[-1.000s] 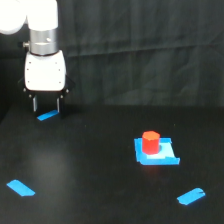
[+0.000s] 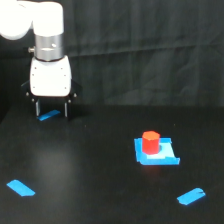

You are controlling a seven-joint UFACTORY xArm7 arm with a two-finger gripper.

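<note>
A red block point(image 2: 151, 142) rests on a white square with blue edges point(image 2: 168, 158), right of the table's middle. Far off at the back left, my gripper point(image 2: 53, 107) points down with its fingers spread apart. Nothing shows held between them. A blue strip point(image 2: 49, 115) on the table appears just below the gripper in this view; how high the fingers are above it is hard to tell. Both the red block and the square are well to the right of the gripper.
Another blue strip point(image 2: 20, 188) lies at the front left, and one more blue strip point(image 2: 191, 196) at the front right. Dark table point(image 2: 95, 165) is bare between them. A black curtain point(image 2: 150, 55) hangs behind.
My gripper has shifted a little to the right and slightly lower in the view. The red block, the square and the blue strips have stayed put.
</note>
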